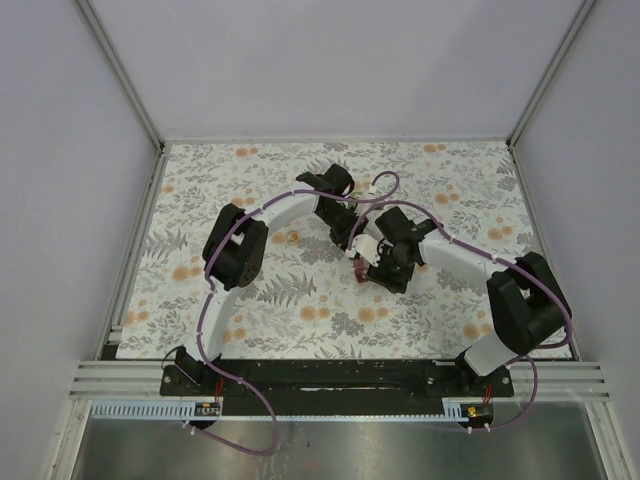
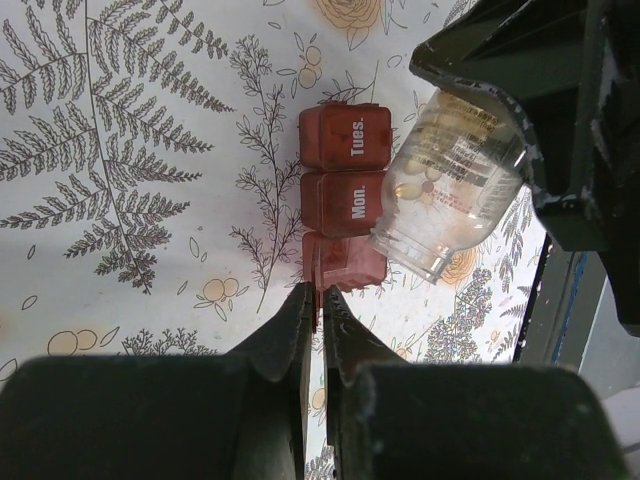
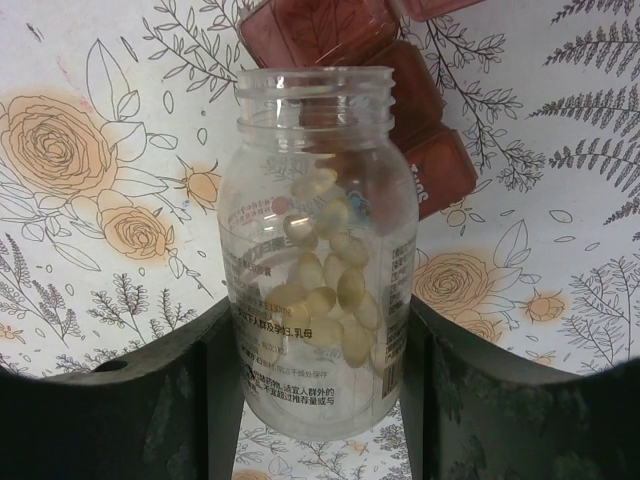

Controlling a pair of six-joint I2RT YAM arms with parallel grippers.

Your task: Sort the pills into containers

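In my right gripper is a clear bottle (image 3: 318, 200) with several pale yellow pills (image 3: 345, 285) inside; the fingers are shut on its body. The left wrist view shows the bottle (image 2: 450, 175) tilted, its mouth beside the red pill organizer (image 2: 345, 200) near the Mon. compartment and the one below it. My left gripper is shut at that lower compartment, with the thin edge of a raised red lid (image 2: 318, 265) between its fingertips. No pills can be made out in the compartments. In the top view both grippers meet over the organizer (image 1: 361, 271), partly hiding it.
A patterned white cloth (image 1: 270, 320) covers the table, with wide free room to the left and in front. Some small pale items (image 1: 383, 187) stand behind the grippers, partly hidden. The two arms are very close together.
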